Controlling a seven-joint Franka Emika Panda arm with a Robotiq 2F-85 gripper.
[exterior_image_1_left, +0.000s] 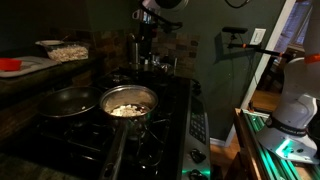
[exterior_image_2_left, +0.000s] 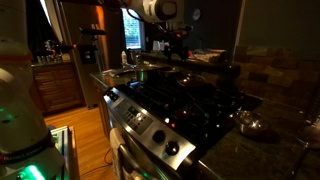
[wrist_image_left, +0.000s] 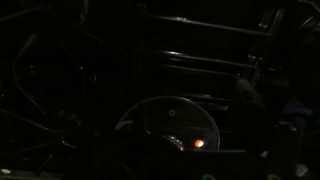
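My gripper (exterior_image_1_left: 146, 38) hangs above the far end of the stove (exterior_image_1_left: 150, 148), its fingers apart and nothing seen between them. In the second exterior view the gripper (exterior_image_2_left: 183, 46) is over the stove's far side. The wrist view is very dark. It shows a round, shiny-rimmed lid or pan (wrist_image_left: 172, 124) below the gripper, with a bright reflection; which of the two it is, I cannot tell.
A pot (exterior_image_1_left: 128, 101) with pale pieces inside and a long handle sits on the near burners, beside a dark pan (exterior_image_1_left: 70, 101). A bowl of food (exterior_image_1_left: 67, 51) and a red item (exterior_image_1_left: 10, 64) rest on the ledge. A metal bowl (exterior_image_2_left: 251, 123) stands on the counter.
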